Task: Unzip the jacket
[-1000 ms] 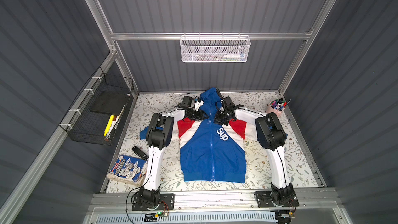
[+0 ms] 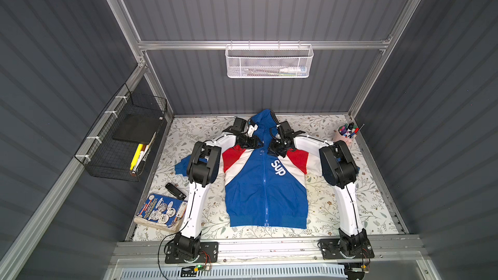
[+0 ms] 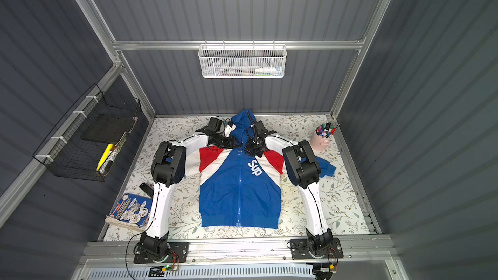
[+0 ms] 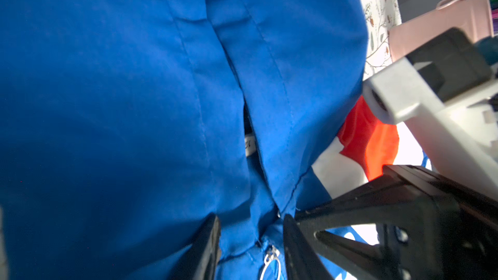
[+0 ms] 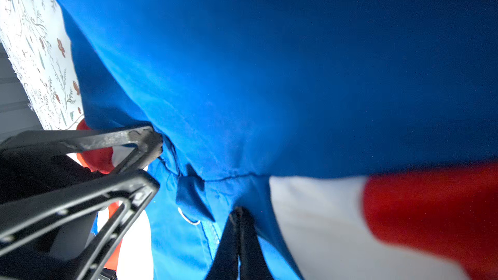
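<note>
The blue jacket (image 2: 249, 191) lies flat, front up, with its red and white shoulders spread and its central zip (image 2: 265, 191) closed down the body. At the collar, a silver pull ring (image 4: 271, 260) hangs from the zip's upper end. My left gripper is part open above the collar, the ring between and just beyond its fingers, not gripped. The ring (image 5: 187, 217) also shows in the right wrist view, below the left gripper's fingers (image 5: 147, 142). My right gripper is shut against the blue cloth beside the zip; whether a fold is pinched is unclear.
Both grippers stand close together at the neck, leaving little room between them. A pink pen cup (image 2: 344, 135) stands at the back right. On the left lie a boxed item (image 2: 161, 211) and a black object (image 2: 175, 191). The front table strip is clear.
My left gripper has shifted slightly right and away from me, closer to the zip line. The right arm and the jacket look still.
</note>
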